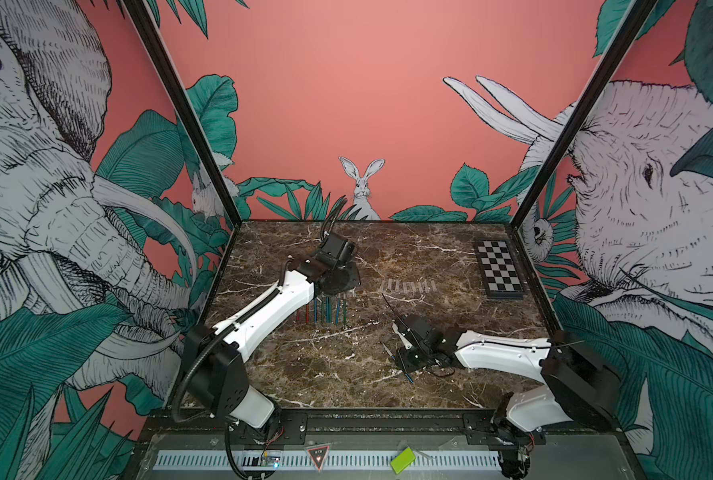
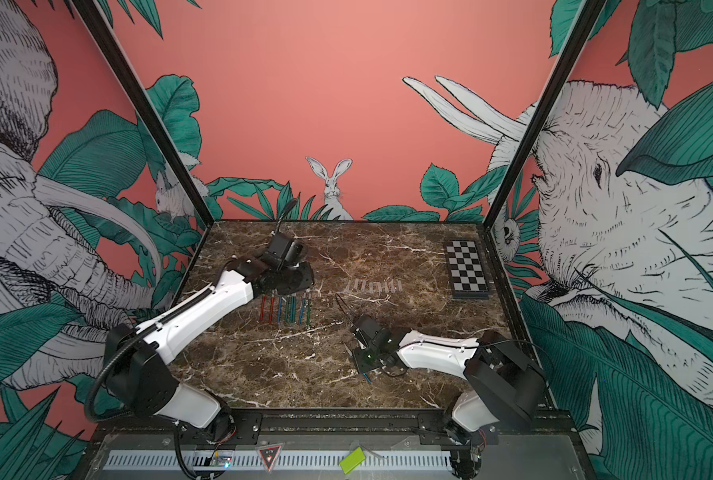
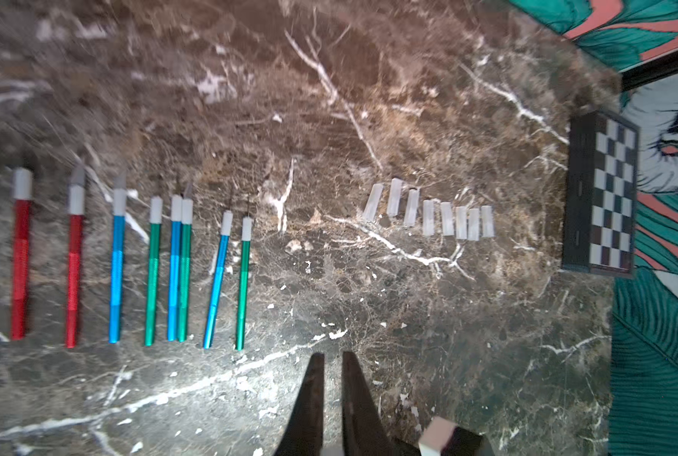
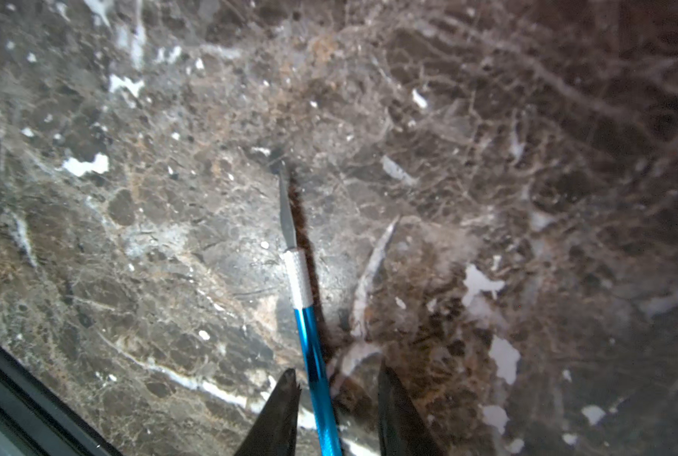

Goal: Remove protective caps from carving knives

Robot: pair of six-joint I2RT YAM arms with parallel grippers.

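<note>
A blue knife (image 4: 304, 330) lies with bare blade (image 4: 286, 212) on the marble table, my right gripper's part-open fingers (image 4: 339, 374) on either side of its handle's near part. My left gripper hovers over the table, shut, nothing visible between its fingers. In the left wrist view several red, blue and green knives (image 3: 116, 281) lie in a row at left, tips upward, white collars showing; whether each tip is capped is hard to tell. Several loose clear caps (image 3: 412, 206) lie in a row to their right.
A checkerboard box (image 1: 498, 269) sits at the back right edge. The rest of the table's back edge is clear. The front edge rail (image 4: 27, 402) shows near the right gripper.
</note>
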